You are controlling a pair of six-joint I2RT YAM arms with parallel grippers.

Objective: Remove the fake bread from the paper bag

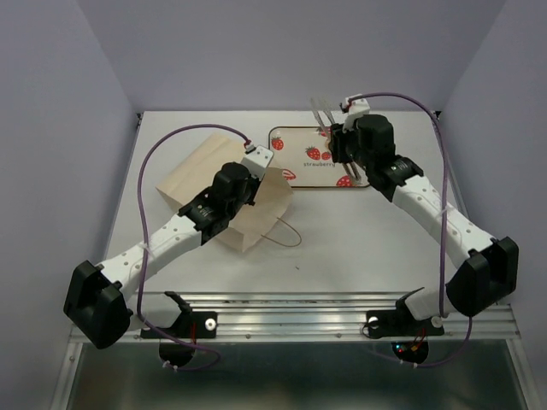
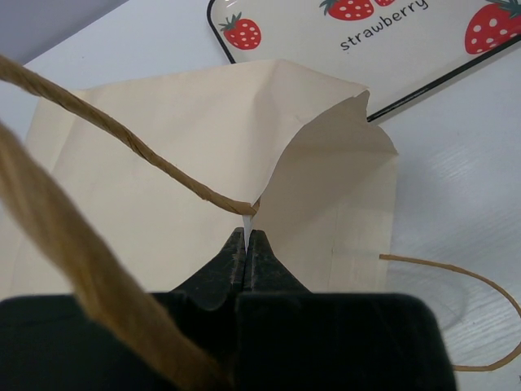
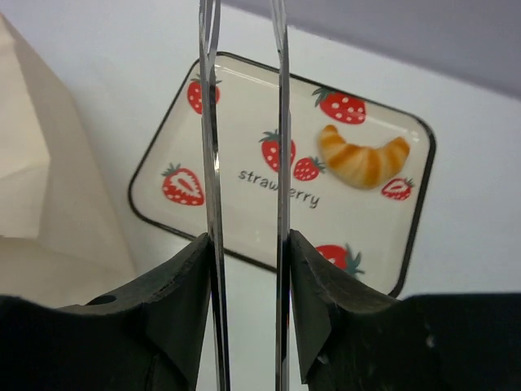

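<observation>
The cream paper bag (image 1: 197,175) lies at left on the table, twisted handles out. My left gripper is shut at the bag's upper edge near the twisted handle (image 2: 146,155); the thin paper edge runs down to its fingertips. The croissant-shaped fake bread (image 3: 361,163) lies on the strawberry tray (image 3: 244,220), on its right half in the right wrist view. My right gripper (image 1: 320,107) is above the tray in the top view, holding long metal tongs, their arms parted, with nothing held between their tips.
The tray sits at the back, right of the bag. The front right of the white table (image 1: 367,248) is clear below the right arm. Grey walls bound the back and sides.
</observation>
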